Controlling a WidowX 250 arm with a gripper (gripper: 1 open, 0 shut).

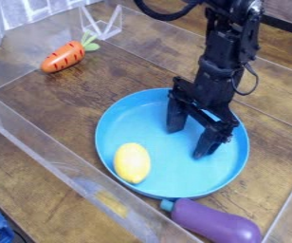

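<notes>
My black gripper (198, 127) reaches down from the top into the blue plate (156, 177), its fingers low over the right half of the plate; whether anything is between them is hard to see. A yellow oval toy (132, 162) lies at the plate's left, apart from the gripper.
An orange toy carrot (63, 57) lies at the upper left. A purple toy eggplant (214, 222) is below the plate at the lower right. Clear plastic walls border the left and lower left. Bare wooden surface shows left of the plate and at the right.
</notes>
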